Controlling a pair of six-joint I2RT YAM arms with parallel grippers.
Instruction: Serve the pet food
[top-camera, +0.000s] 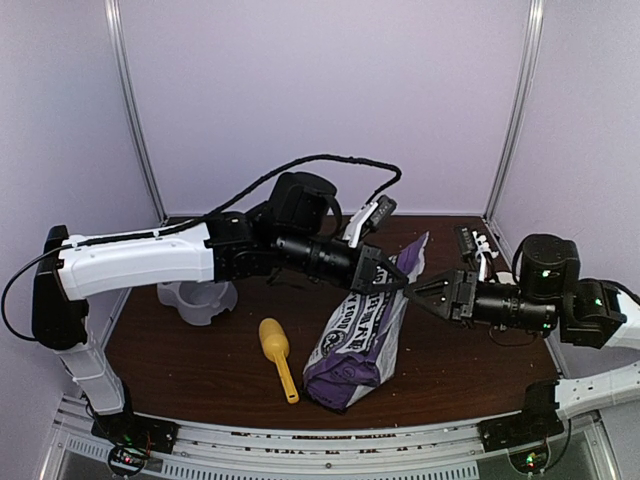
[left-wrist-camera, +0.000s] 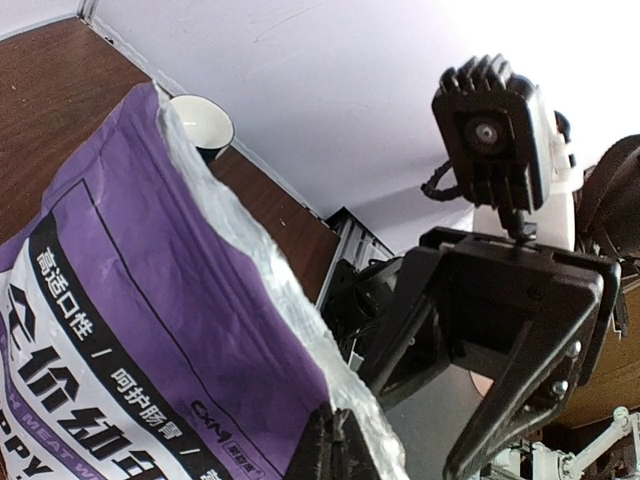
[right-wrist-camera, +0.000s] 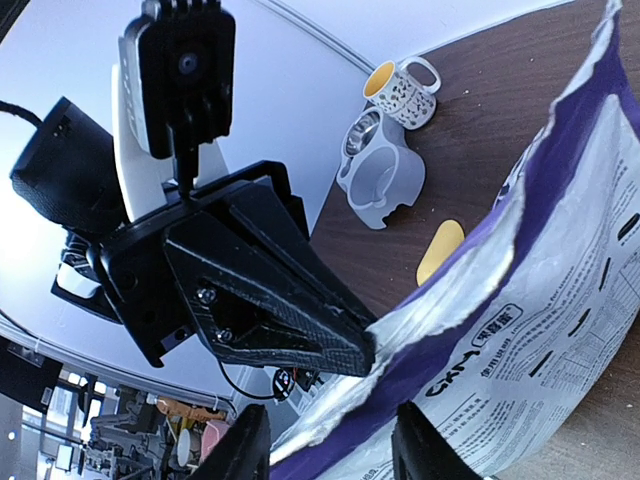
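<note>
The purple and white pet food bag lies on the table, its crimped top edge raised between my grippers. My left gripper is shut at that edge, its fingertips on the silver seam. My right gripper is beside the edge from the right, fingers apart, low in the right wrist view, with the seam just beyond them. A yellow scoop lies left of the bag; the white feeder stands at the back left.
A patterned mug stands by the feeder, and a bowl shows behind the bag. The table is bare at the front right.
</note>
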